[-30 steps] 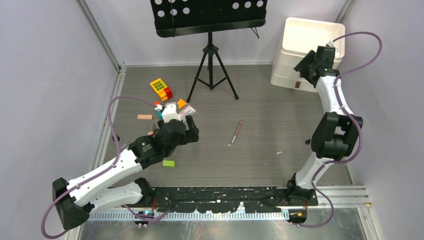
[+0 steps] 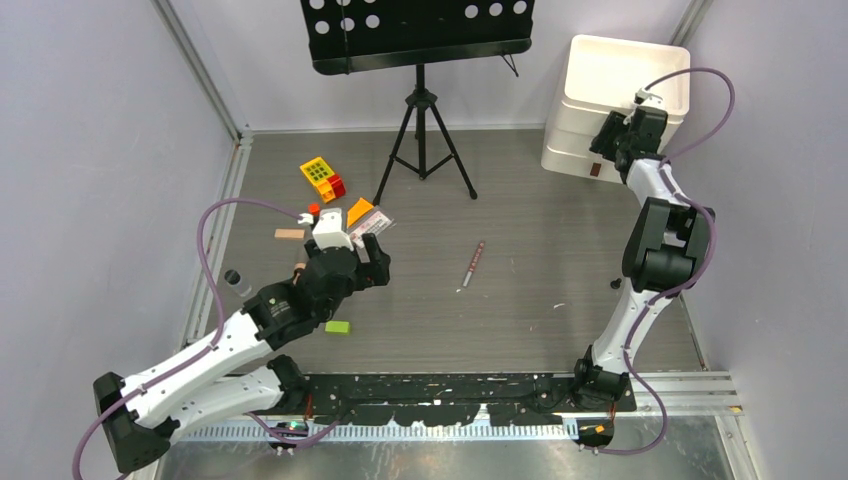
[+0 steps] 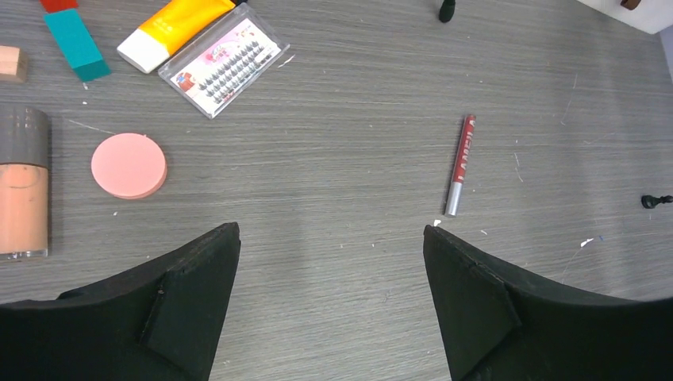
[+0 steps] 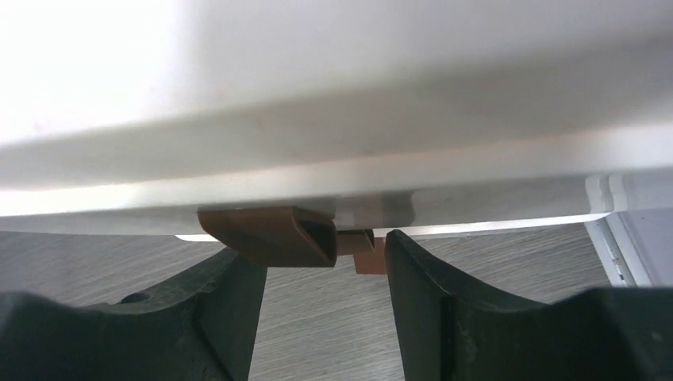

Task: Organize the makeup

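My right gripper is at the front of the white drawer box [image 2: 615, 65] at back right, its fingers part open below a brown handle tab [image 4: 270, 234]. Whether they touch it I cannot tell. My left gripper stands open and empty over the floor. In the left wrist view lie a pink compact [image 3: 128, 165], a clear-capped peach bottle [image 3: 22, 206], a yellow tube [image 3: 186, 25], a lash tray [image 3: 226, 59] and a red-silver pencil [image 3: 461, 163].
A music stand [image 2: 420, 100] occupies the back middle. Toy bricks [image 2: 322, 176], a wooden block [image 2: 290, 233] and a green block [image 2: 338, 327] lie on the left. The middle floor is mostly clear.
My right arm has shifted slightly left at the box front, its wrist changing angle. My left arm has moved slightly left and down in the top view.
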